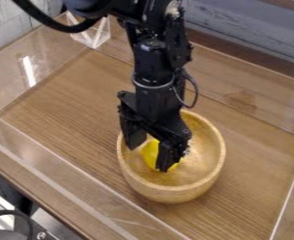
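My black gripper (149,141) reaches down from above into a tan round bowl (175,192) in the middle of the view. Its fingers stand open around a yellow object (156,159) in the bowl, which they partly hide. I cannot tell whether they touch it.
The bowl rests on a wooden surface (62,131) with free room to the left and right. Clear plastic pieces stand at the top left edge, and a black cable lies at the bottom left corner.
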